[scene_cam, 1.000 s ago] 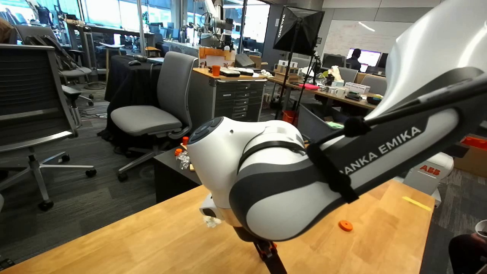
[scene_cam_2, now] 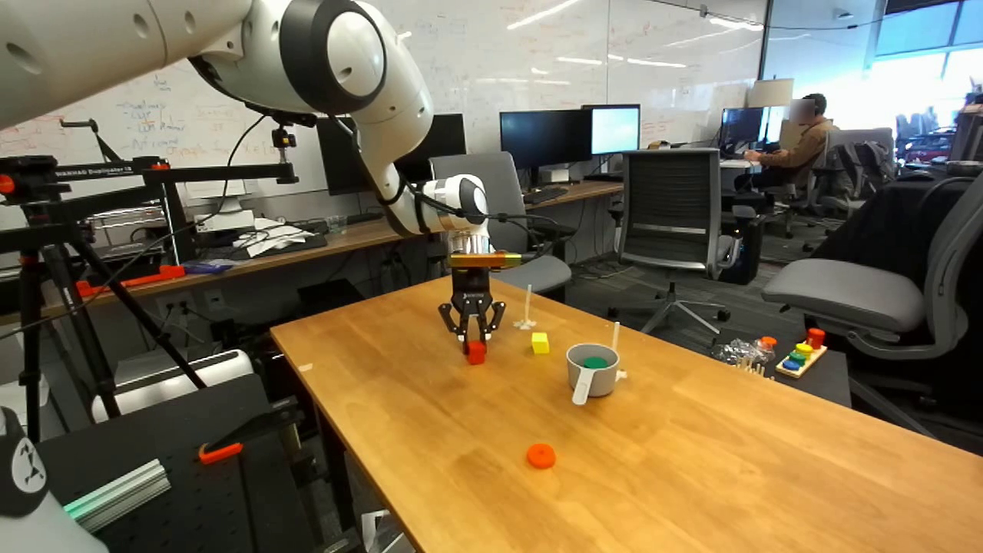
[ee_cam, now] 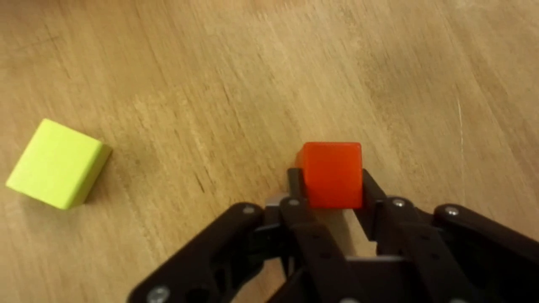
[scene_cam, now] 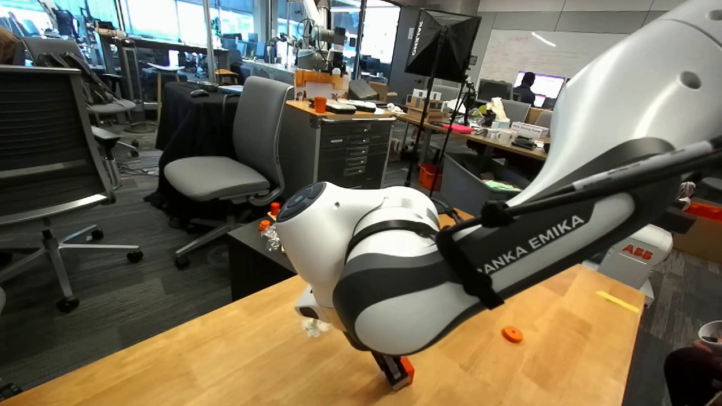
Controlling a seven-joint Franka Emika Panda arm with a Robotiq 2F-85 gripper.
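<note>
In the wrist view a red cube (ee_cam: 333, 174) sits between the two black fingers, and my gripper is shut on it. Exterior view 2 has my gripper (scene_cam_2: 475, 342) pointing straight down at the far part of the table, the red cube (scene_cam_2: 475, 353) at its fingertips. Whether the cube touches the wood or hangs just above it, I cannot tell. Only an orange-red side of the cube (scene_cam: 407, 369) shows beside a finger in exterior view 1. A yellow-green cube (ee_cam: 56, 164) lies apart, to the left in the wrist view.
A grey cup (scene_cam_2: 604, 376) with a handle holds something green. Thin white sticks stand upright near it, one behind the yellow cube (scene_cam_2: 540, 342). An orange disc (scene_cam_2: 541, 455) lies alone nearer the front. Much of the wooden table (scene_cam_2: 700, 461) is bare.
The arm has shifted slightly left in exterior view 1. One finger stuck out low there before; now the fingers are together, with the red cube showing beside them.
</note>
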